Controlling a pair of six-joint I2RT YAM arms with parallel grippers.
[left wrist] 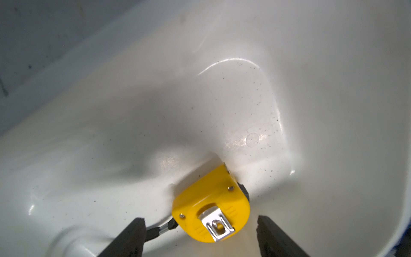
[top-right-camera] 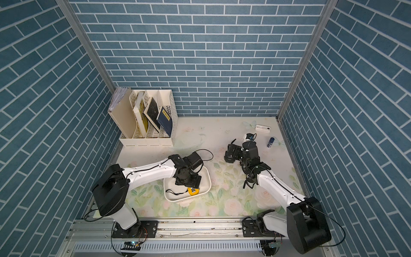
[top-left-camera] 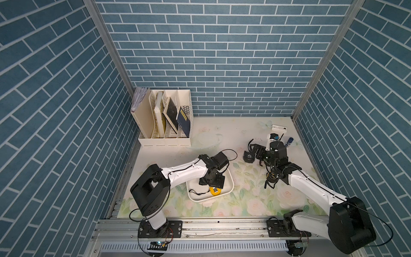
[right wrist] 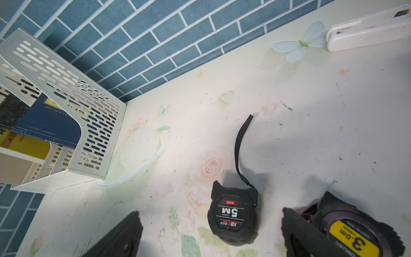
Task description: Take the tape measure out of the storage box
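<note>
A yellow tape measure point(left wrist: 201, 197) with a silver clip and black strap lies inside the white storage box point(top-left-camera: 231, 184). My left gripper is open just over it, a finger on each side, apparently not closed on it. At the right, my right gripper stands open above two dark tape measures: a black 5M one point(right wrist: 233, 214) between and ahead of its fingers, and a yellow-labelled 3.0m one point(right wrist: 351, 231) beside its right finger.
A white file holder point(top-left-camera: 164, 141) with folders and books stands at the back left. A white stapler point(right wrist: 368, 34) and a small blue object point(top-right-camera: 271, 142) lie at the back right. The middle back of the table is clear.
</note>
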